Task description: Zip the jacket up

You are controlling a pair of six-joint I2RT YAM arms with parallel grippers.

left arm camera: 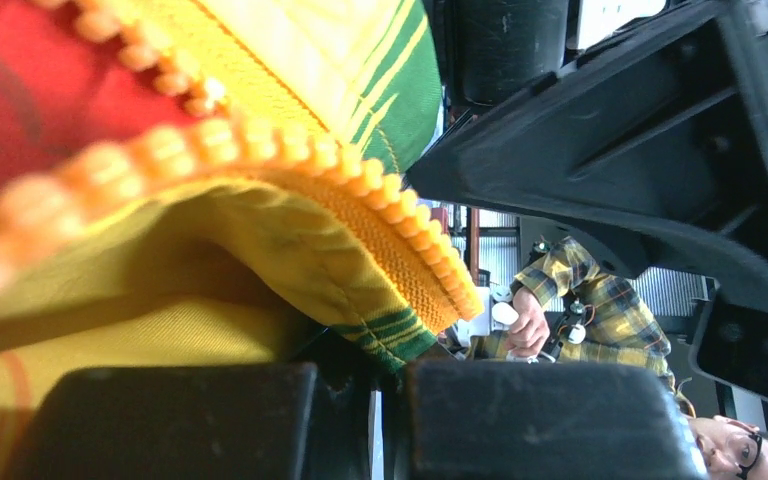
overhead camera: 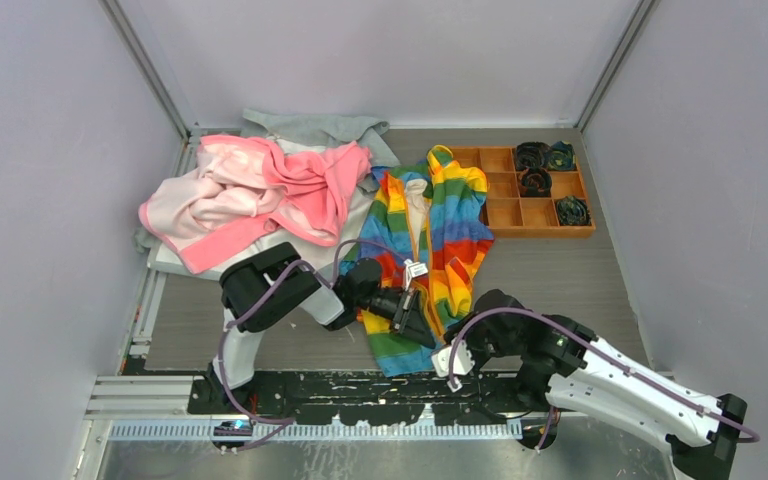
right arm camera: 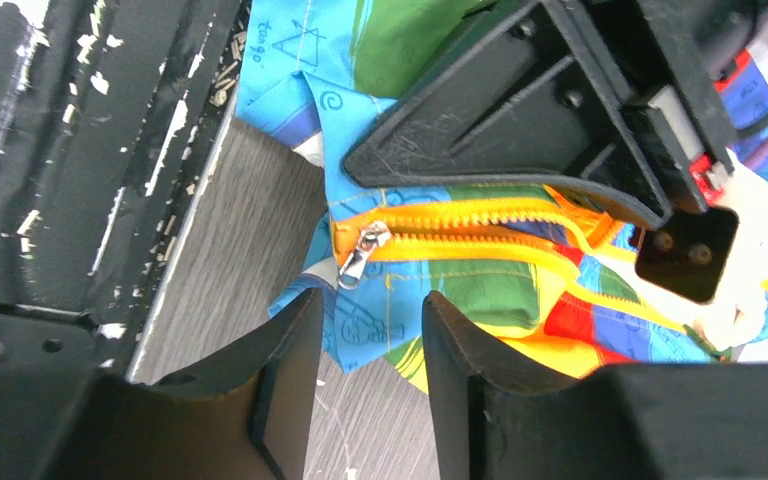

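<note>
The rainbow jacket [overhead camera: 460,210] lies spread on the table, its orange zipper [right arm camera: 460,245] running up from the hem. A silver zipper pull [right arm camera: 355,262] hangs at the zipper's bottom. My left gripper is shut at the jacket's lower front beside the orange teeth; nothing clearly shows between its fingers. My right gripper is part open at the hem, its fingertips just short of the pull, with nothing between them. The left gripper's body covers part of the jacket in the right wrist view.
A pink blanket [overhead camera: 250,190] on pale cloth lies at the left. A wooden compartment box [overhead camera: 505,210] with rolled dark items stands at the back right. Bare table shows right of the jacket.
</note>
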